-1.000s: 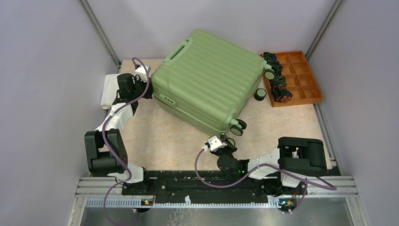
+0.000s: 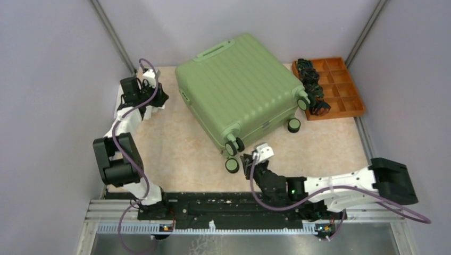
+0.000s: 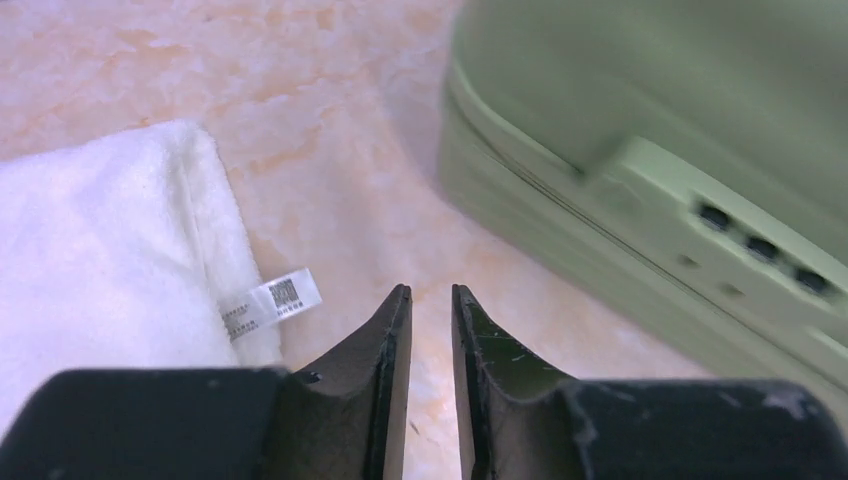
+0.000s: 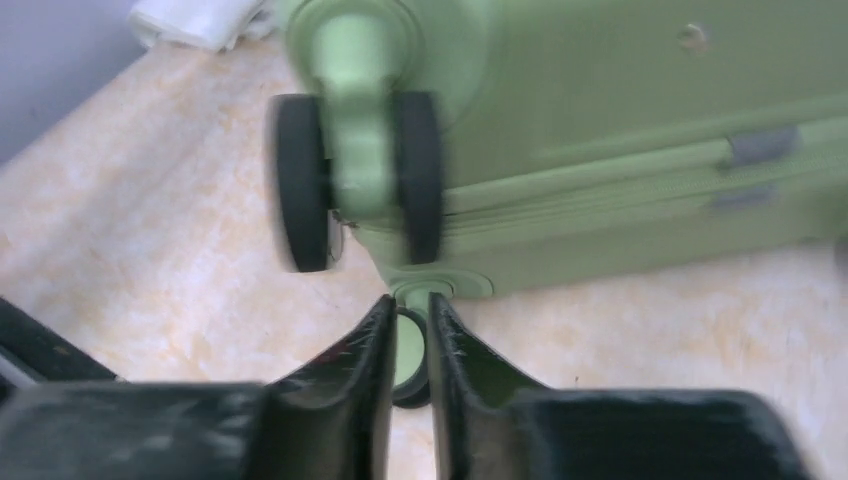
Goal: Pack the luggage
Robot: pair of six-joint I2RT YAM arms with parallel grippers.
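A closed green hard-shell suitcase (image 2: 236, 87) lies on the tabletop, angled, its wheels toward the front and right. My left gripper (image 2: 162, 98) is just left of its upper-left end; in the left wrist view a folded white towel (image 3: 100, 240) with a tag lies beside it. The left fingertips (image 3: 431, 292) are slightly apart with nothing between. My right gripper (image 2: 246, 162) is at the suitcase's front wheel corner; in the right wrist view its fingertips (image 4: 412, 305) stand slightly apart, in front of a lower wheel, with a blurred double wheel (image 4: 360, 160) above.
A wooden compartment tray (image 2: 345, 103) with dark rolled items stands at the back right, beside the suitcase. The tabletop (image 2: 165, 149) is clear at the front left and at the right below the tray. Walls bound both sides.
The suitcase has shifted, its front corner moving left. My left gripper has moved slightly left, away from it; my right gripper has moved right, and its arm reaches farther right.
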